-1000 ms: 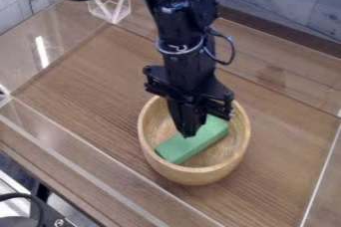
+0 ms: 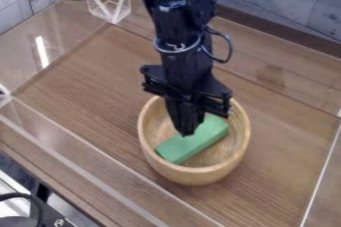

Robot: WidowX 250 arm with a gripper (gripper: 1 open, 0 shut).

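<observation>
A black robot arm reaches down from the top to a wooden bowl near the lower middle. Inside the bowl lies a green block, lying diagonally. The gripper is over the back part of the bowl, its tip at or just above the block's upper side. The dark body hides part of the bowl, and whether the fingers are open or shut is hard to tell.
The wooden table is mostly clear around the bowl. A clear plastic piece stands at the far top left, and a grey wall runs along the back right. A black cable lies at the lower left.
The gripper has shifted very slightly over the bowl; the bowl and block look unchanged.
</observation>
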